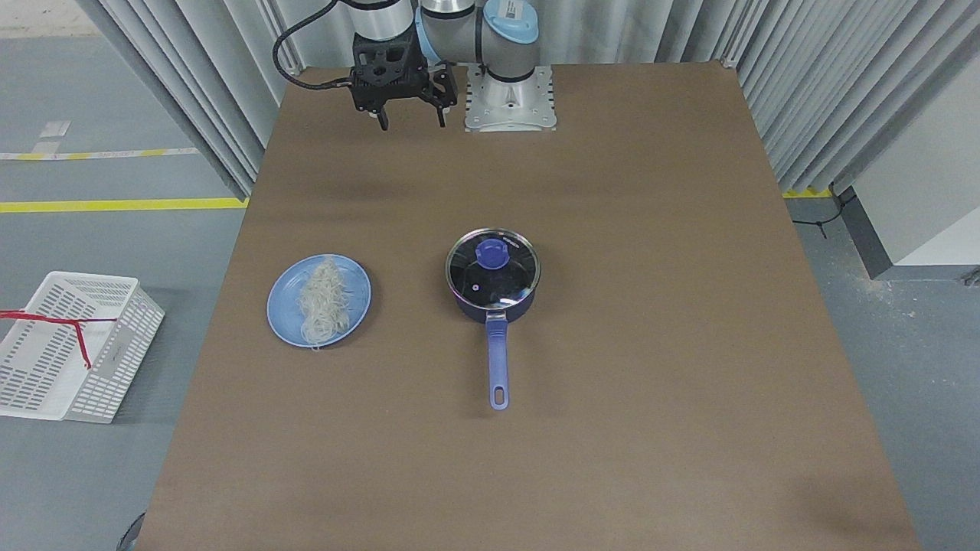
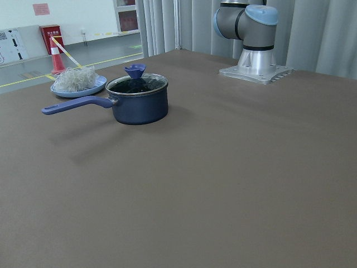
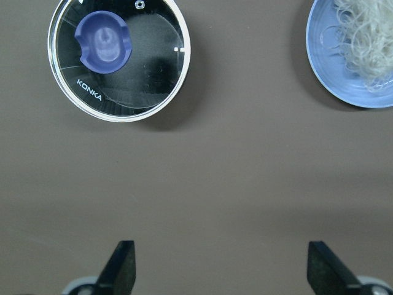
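A blue saucepan with a glass lid and blue knob stands mid-table, its handle toward the front in the front view. To its left there, a blue plate holds white noodle-like strands. My gripper hangs at the back left, before the arm's base and apart from pan and plate. In the wrist view, the gripper is open, its fingers wide apart over bare table, with the lid and plate beyond them.
The brown table is clear around both items. The arm's base is bolted at the back edge. A white basket sits on the floor to the left, off the table.
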